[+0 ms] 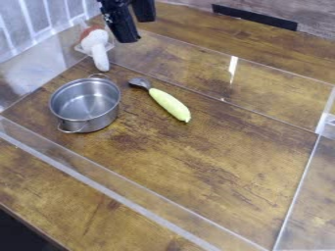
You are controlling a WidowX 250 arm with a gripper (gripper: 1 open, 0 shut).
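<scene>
My gripper (128, 22) is at the top, slightly left of centre, dark and open, above the back of the work area. A white and red object (96, 47), perhaps a toy mushroom, sits at the back left, below and left of it. A steel pot (84, 104) stands at the left. A pale yellow-green elongated object (169, 104) with a dark end lies right of the pot.
The wooden table (210, 186) is clear across the front and right. Clear panels or edges run along the left and right. A dark bar (256, 16) is at the back right.
</scene>
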